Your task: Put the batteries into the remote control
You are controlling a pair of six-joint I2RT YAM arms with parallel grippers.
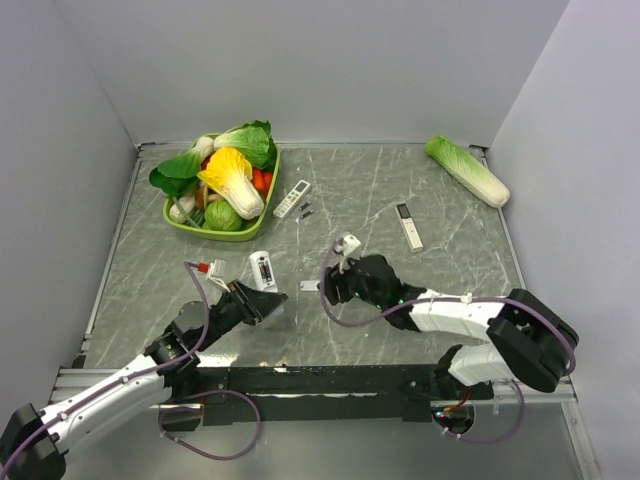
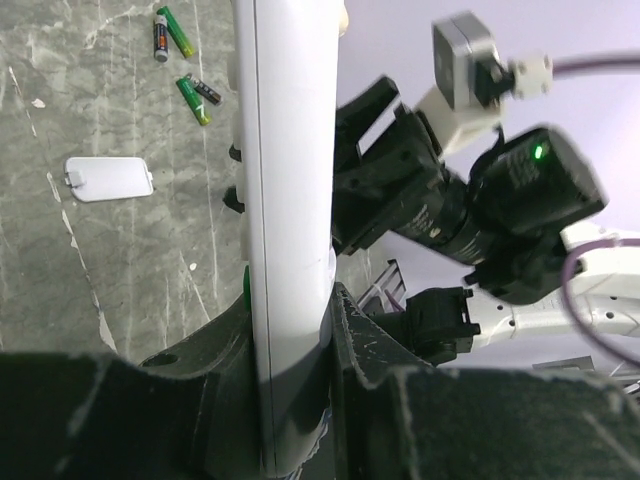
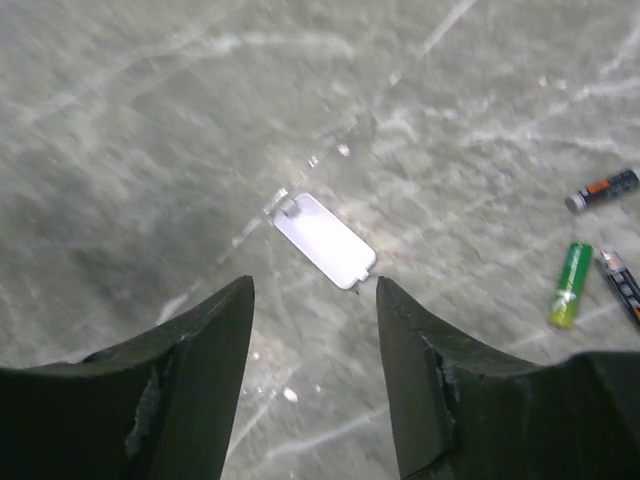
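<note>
My left gripper (image 1: 272,303) is shut on a white remote control (image 1: 262,270), held up on end. Slots with dark marks show on the remote's face in the top view, while its plain white side (image 2: 290,190) fills the middle of the left wrist view. On the table lies a small white battery cover (image 3: 325,240), flat and apart from everything. My right gripper hangs above it, open and empty, fingers (image 3: 225,345) spread to both sides. Loose batteries, green (image 2: 193,101) and dark (image 2: 160,38), lie in pairs beyond the cover.
Two other remotes, one by the basket (image 1: 292,199) and one dark-ended (image 1: 409,228), lie farther back, with small dark pieces (image 1: 305,209) near the first. A green vegetable basket (image 1: 225,235) stands back left, a cabbage (image 1: 467,171) back right. Both grippers are close together.
</note>
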